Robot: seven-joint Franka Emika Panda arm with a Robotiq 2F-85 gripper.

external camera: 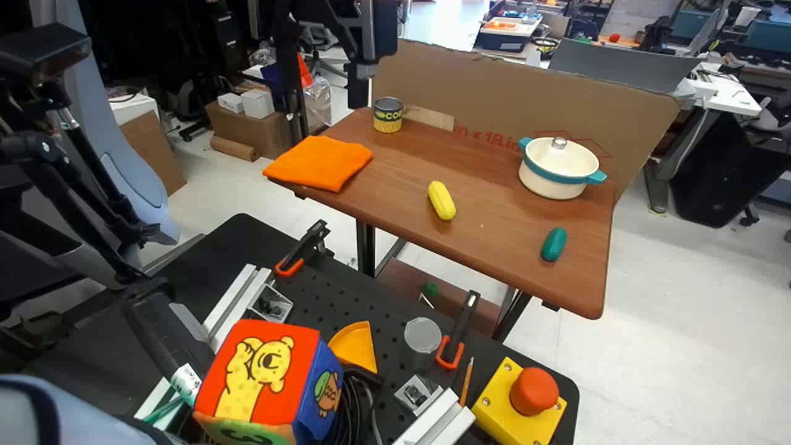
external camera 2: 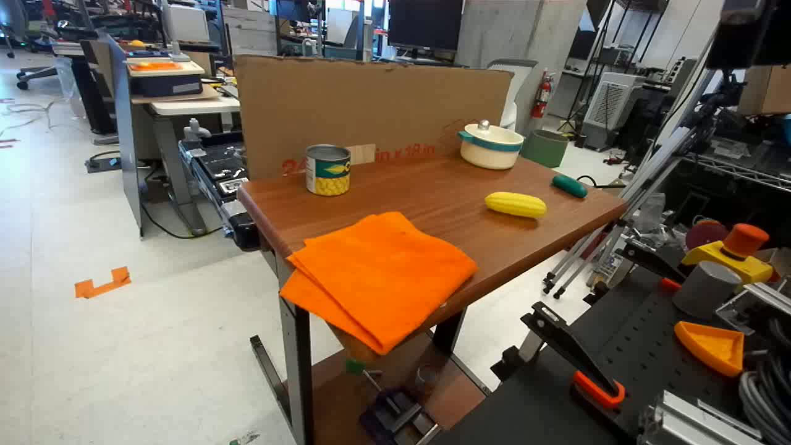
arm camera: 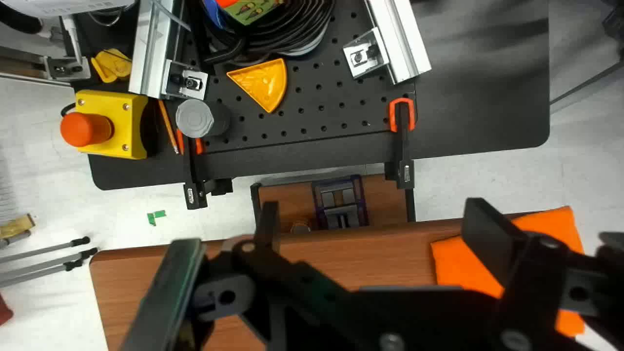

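My gripper stands open in the wrist view, its dark fingers wide apart with nothing between them. On the brown table (external camera: 489,211) lie a yellow corn cob (external camera: 442,200) near the middle and a dark green oblong vegetable (external camera: 554,244) toward the right end. A cream pot (external camera: 556,167) with teal handles stands behind them, its lid on. The corn can (external camera: 387,115) is upright at the back left. A folded orange cloth (external camera 2: 385,274) covers the front-left corner, partly hidden behind a finger in the wrist view. The cob, vegetable, can and pot cannot be seen there.
A cardboard sheet (external camera 2: 385,104) stands along the table's back edge. Across a gap lies a black pegboard bench (arm camera: 316,111) with clamps, a yellow box with a red button (arm camera: 120,126), and a picture cube (external camera: 259,371). Bare wood surrounds the corn cob.
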